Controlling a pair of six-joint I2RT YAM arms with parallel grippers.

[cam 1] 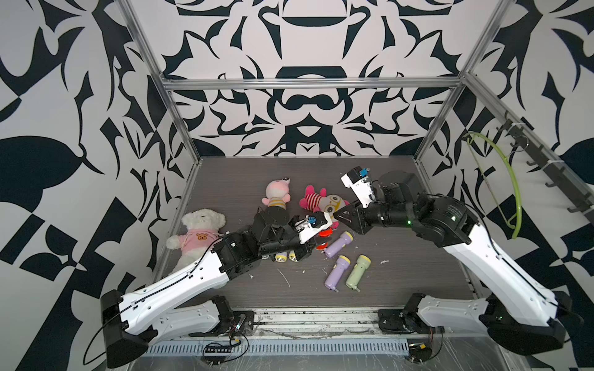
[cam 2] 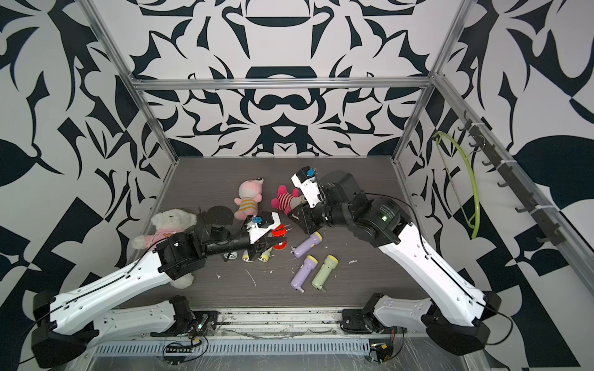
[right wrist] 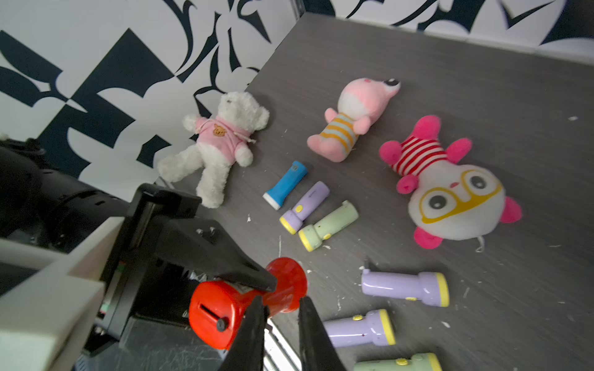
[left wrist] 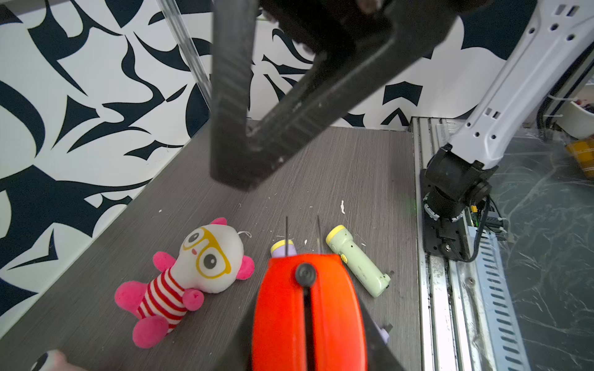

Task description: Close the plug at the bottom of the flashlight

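Note:
My left gripper is shut on a red flashlight [left wrist: 334, 315], held above the table [left wrist: 235, 228]. In the left wrist view its bottom end faces up, with thin metal prongs sticking out of it. My right gripper hangs just to the right of the red flashlight, its dark fingers a little apart, with nothing seen between them. In the left wrist view the right gripper's dark body looms above the prongs. Whether its fingertips touch the flashlight I cannot tell.
Purple flashlights [right wrist: 402, 285] and green flashlights [left wrist: 362, 262] lie below on the table, with a blue one [right wrist: 284, 184]. A plush [right wrist: 451, 204] with yellow glasses, a pink plush [right wrist: 349, 120] and a white bear [right wrist: 219, 148] lie behind and left. The back of the table has free room.

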